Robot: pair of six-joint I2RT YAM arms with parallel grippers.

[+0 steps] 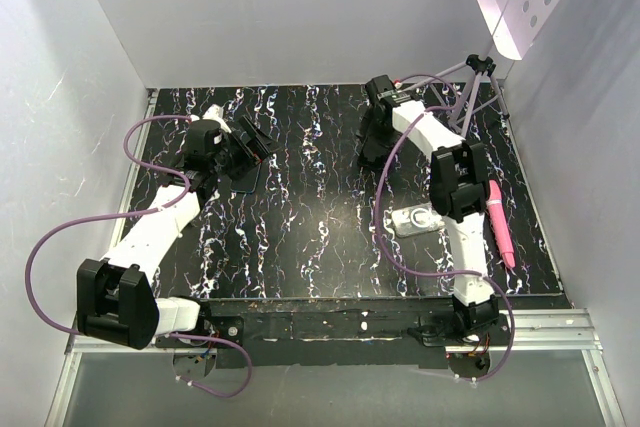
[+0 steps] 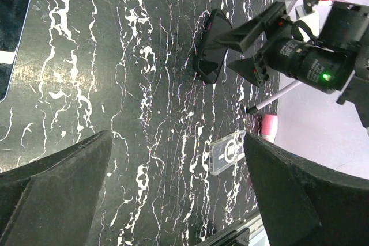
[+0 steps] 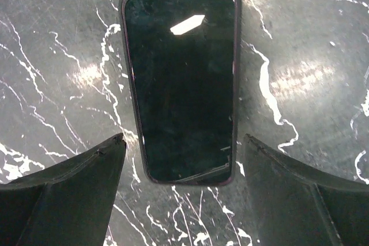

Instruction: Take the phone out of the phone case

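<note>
A dark phone with a raised, purplish rim lies flat, screen up, in the right wrist view; whether the rim is a separate case I cannot tell. Over its lower end, my right gripper stands open, one finger toward each long side, gripping nothing. In the left wrist view this phone shows partly behind the right gripper's fingers. A clear case with a white ring lies empty nearer the front. My left gripper is open at the left, close to another dark phone, whose edge region shows in the left wrist view.
A tripod stands at the back right, its legs near the right arm. A pink-red object lies along the right side. Bare marble-patterned table spans the middle.
</note>
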